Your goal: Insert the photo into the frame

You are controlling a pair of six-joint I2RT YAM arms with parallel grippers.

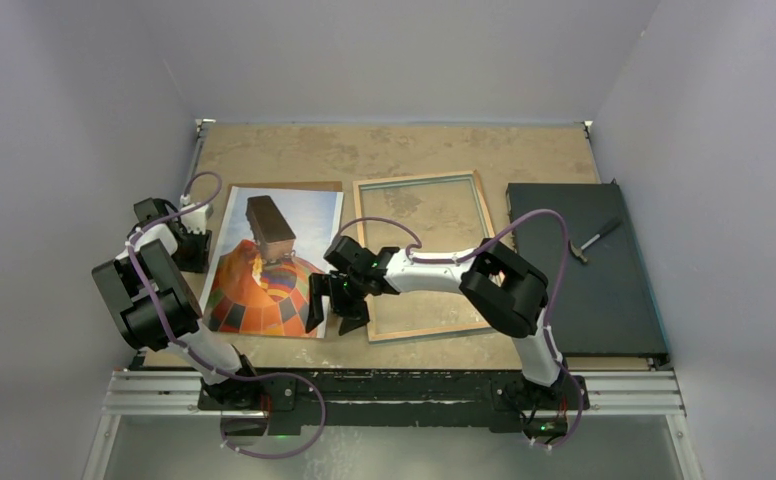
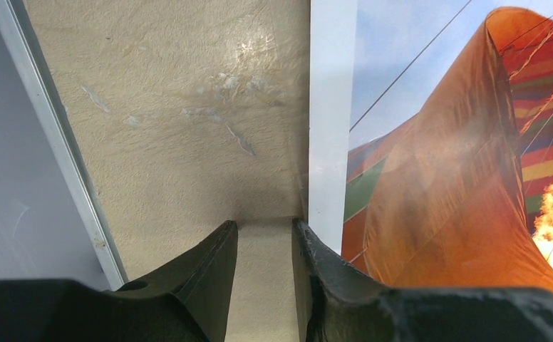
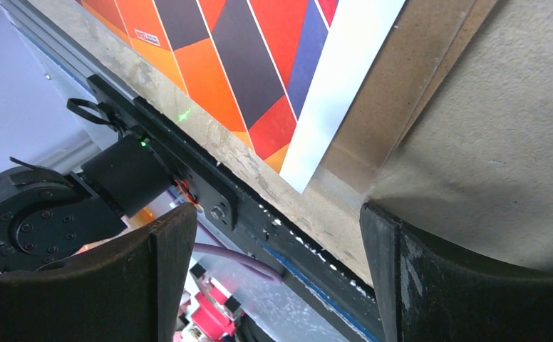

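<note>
The hot-air balloon photo lies on a brown board at the table's left. My left gripper is at the photo's left white edge, fingertips low over the table, part open with nothing visible between them. My right gripper stands open low at the photo's lower right corner, by its white edge and the board's edge, nothing held. An empty wooden frame lies right of the photo, partly hidden under the right arm in the top view.
A black panel with a hammer on it lies at the far right. Walls border the sides and back. The table's back strip is clear; its front edge is close to my right gripper.
</note>
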